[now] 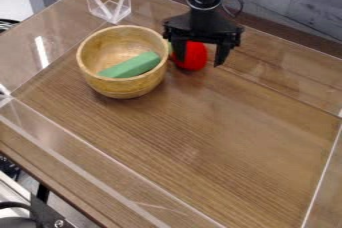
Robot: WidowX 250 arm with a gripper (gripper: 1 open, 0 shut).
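Observation:
My gripper (201, 34) is at the top centre, pointing down with its fingers open, over a red object (194, 56) that sits just right of a wooden bowl. The red object lies partly between or behind the fingers; I cannot tell whether they touch it. The bowl (100, 42) holds a green oblong item (130, 65).
A clear wire-like holder (111, 4) stands at the back left. The wooden table (201, 152) is bare across the front and right. A raised edge runs along the back right.

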